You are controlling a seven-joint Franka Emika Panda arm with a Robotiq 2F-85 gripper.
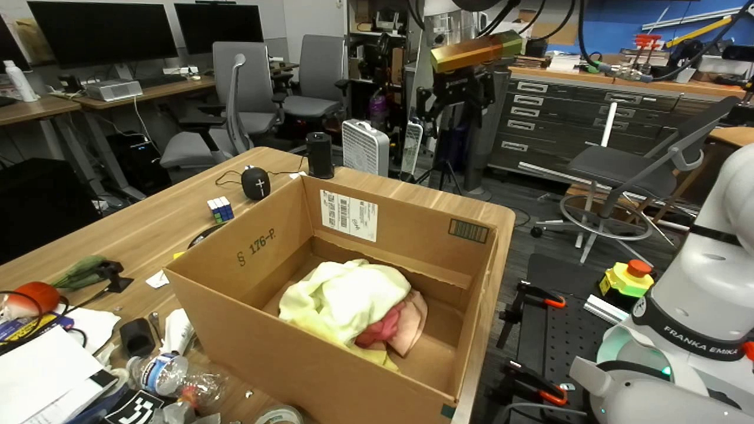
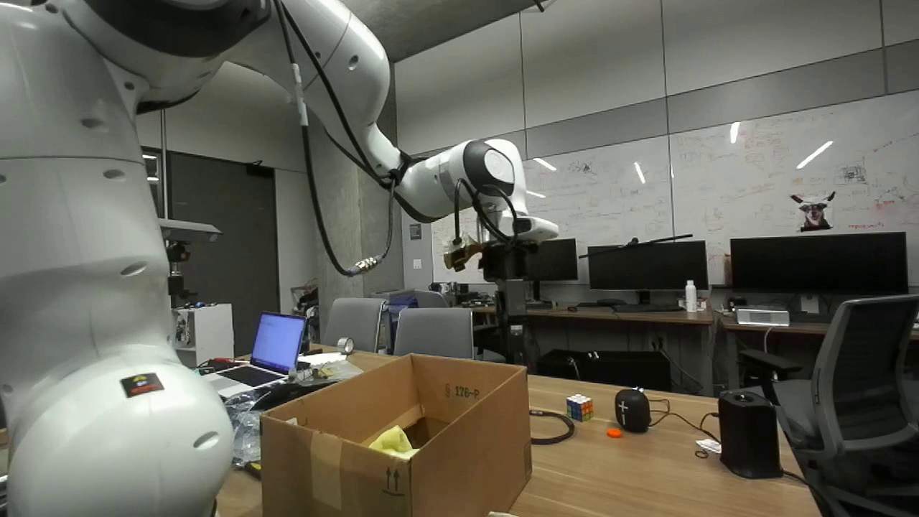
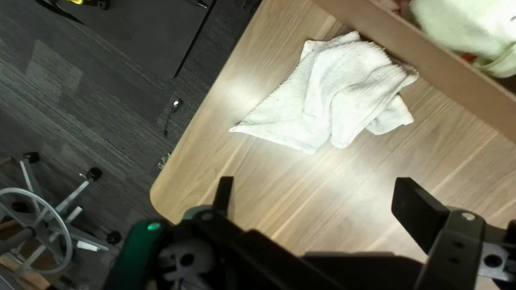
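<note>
In the wrist view a white cloth (image 3: pixel 333 96) lies crumpled on the wooden table, right beside the cardboard box's outer wall (image 3: pixel 450 72). My gripper is open above the table, its fingers (image 3: pixel 418 208) wide apart with nothing between them. Seen from exterior view 1, the gripper (image 1: pixel 456 116) hangs above and behind the box (image 1: pixel 339 381), whose far wall hides the white cloth. Inside the box rests a heap of fabric: a pale yellow-green cloth (image 1: pixel 346 297) over pink and red pieces (image 1: pixel 385 325).
Near the box on the table stand a Rubik's cube (image 1: pixel 220 209), a round black speaker (image 1: pixel 255 183) and a black cylinder (image 1: pixel 320 155). Clutter with a plastic bottle (image 1: pixel 166 374) fills the near left. Bare tabletop (image 3: pixel 309 203) lies under the gripper, close to the table's rounded corner.
</note>
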